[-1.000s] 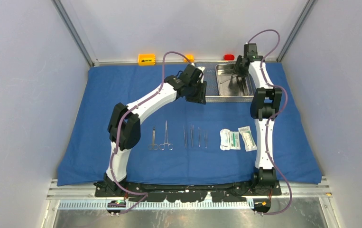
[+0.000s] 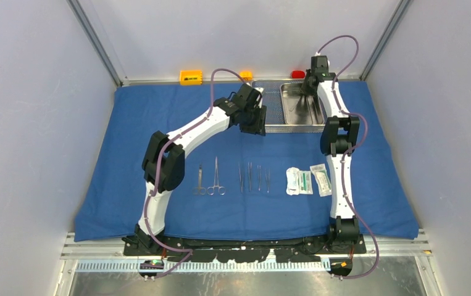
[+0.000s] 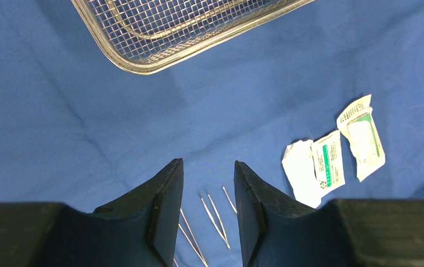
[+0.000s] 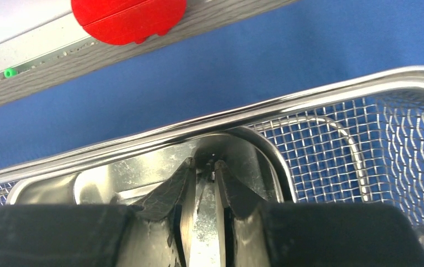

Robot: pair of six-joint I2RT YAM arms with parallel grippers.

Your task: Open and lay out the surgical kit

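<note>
Inside the metal mesh basket (image 2: 271,108) at the back right sits a steel tray (image 2: 288,120), with a slim metal instrument (image 4: 140,191) in it. My right gripper points down into the tray's far end, its fingers a small gap apart; a thin dark shape shows in that gap, but whether it is touched is unclear. Over the cloth in front of the basket, my left gripper is open and empty. Scissors (image 2: 216,179), several tweezers-like instruments (image 2: 250,177) and white packets (image 2: 299,181) lie in a row at the front.
The blue cloth (image 2: 121,142) is bare on the left and between basket and row. At the back edge stand yellow bins (image 2: 191,77) and a red one (image 2: 298,74). The basket rim (image 4: 209,123) runs close beyond my right gripper.
My right gripper has shifted slightly left over the tray. The left arm has barely moved, and the laid-out row is unchanged.
</note>
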